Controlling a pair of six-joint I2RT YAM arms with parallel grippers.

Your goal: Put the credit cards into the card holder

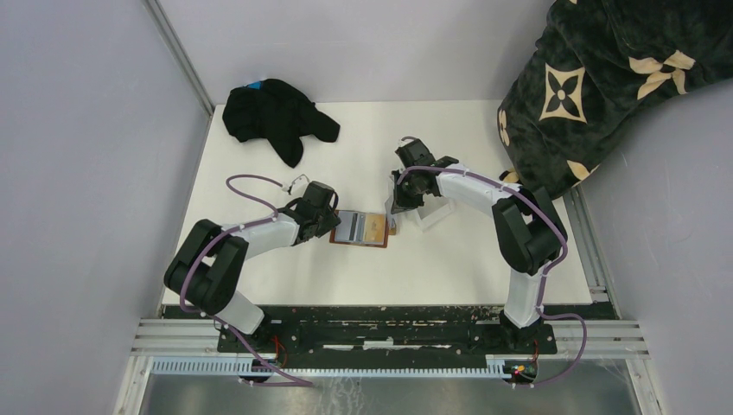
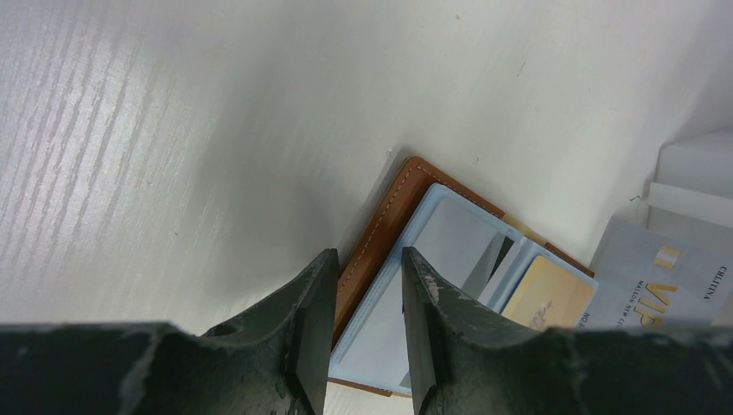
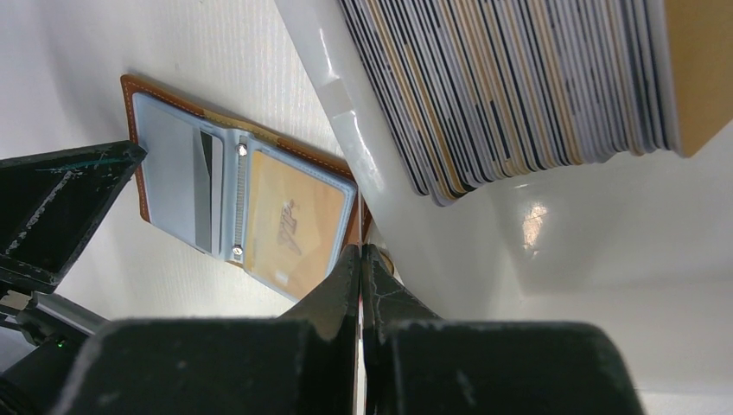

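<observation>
The brown card holder [image 1: 386,245] lies unfolded on the table, its grey pocket side [image 3: 168,143] to the left and a tan panel [image 3: 294,220] to the right. At its left end, my left gripper is open, with the holder's brown edge [image 2: 385,226] showing between the fingertips. Just beyond the holder's right edge is my right gripper, shut on a grey card [image 2: 661,281] with gold lettering. That card appears edge-on as a thin line in the right wrist view. Whether it touches the holder, I cannot tell.
A white box [image 3: 337,95] right of the holder contains a stack of several cards [image 3: 484,95] on edge. Black cloth [image 1: 277,117] lies at the back left, and a dark patterned cushion [image 1: 596,95] fills the back right. The table's front is clear.
</observation>
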